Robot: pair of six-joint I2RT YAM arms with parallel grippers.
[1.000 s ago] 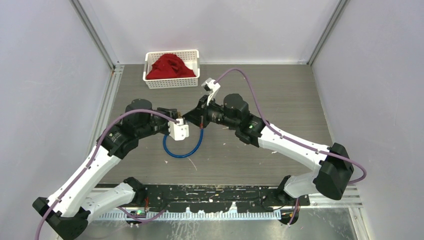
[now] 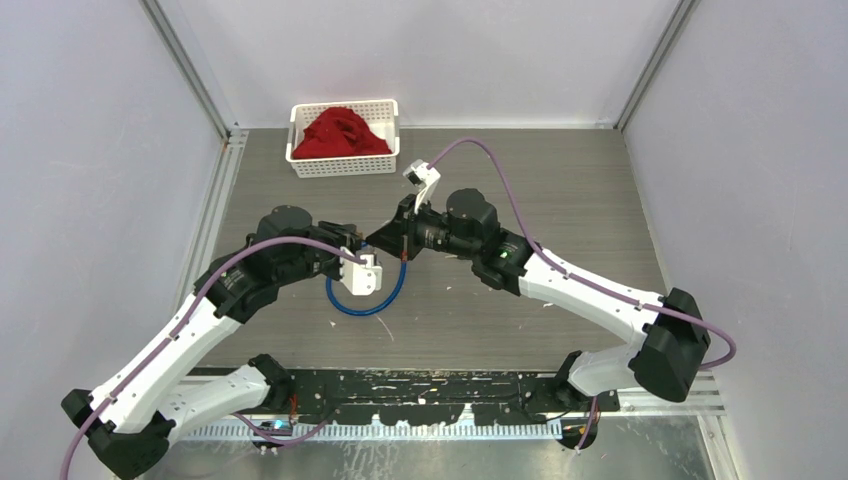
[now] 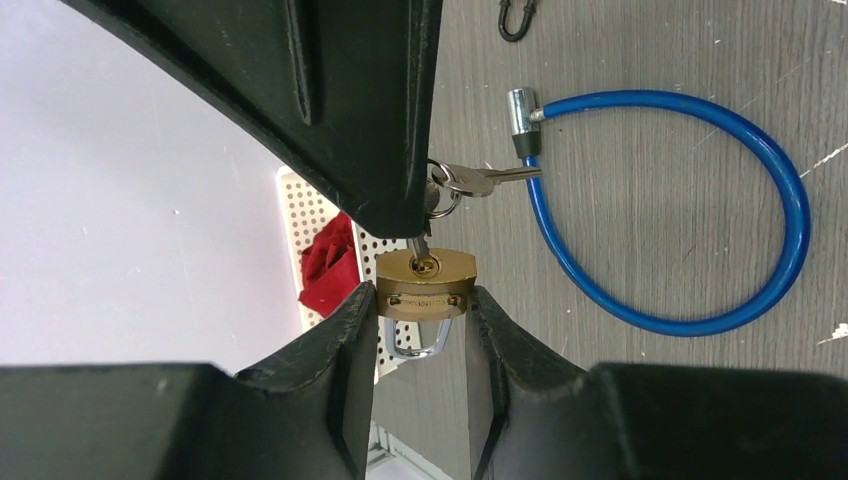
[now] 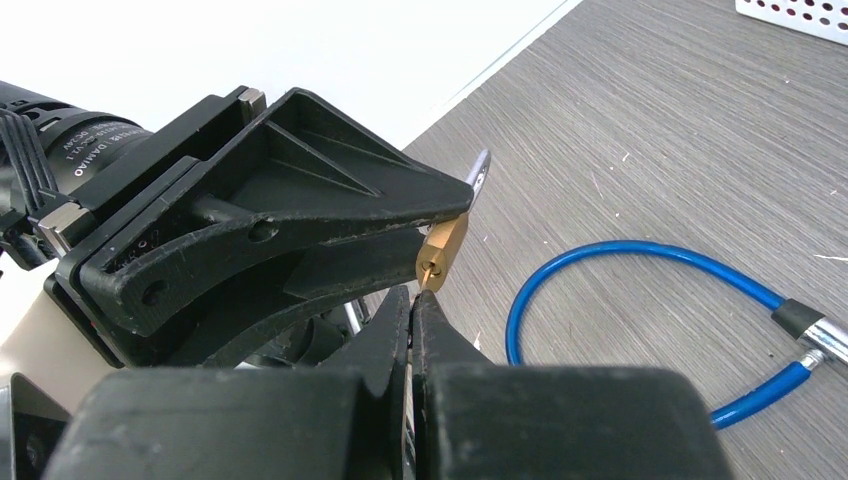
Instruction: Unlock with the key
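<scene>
A brass padlock (image 3: pixel 425 285) is pinched between the fingertips of my left gripper, keyhole facing the right gripper and metal shackle (image 3: pixel 420 352) pointing away. My right gripper is shut on a key (image 4: pixel 427 279), whose bow is hidden between the fingers. In the left wrist view the blade (image 3: pixel 420 246) meets the keyhole; how deep it sits I cannot tell. A ring with a second key (image 3: pixel 510 174) dangles beside the right fingers (image 3: pixel 390 205). From above, the two grippers meet tip to tip and hide the lock.
On the table below lies a blue cable lock (image 2: pixel 365 312) in a loop, its metal end (image 3: pixel 521 112) up close to the hanging key. At the back stands a white basket (image 2: pixel 345 168) with red cloth (image 2: pixel 340 133). The table's right side is clear.
My left gripper has shifted slightly toward the front and a little right, the padlock still in it. The right arm has barely moved.
</scene>
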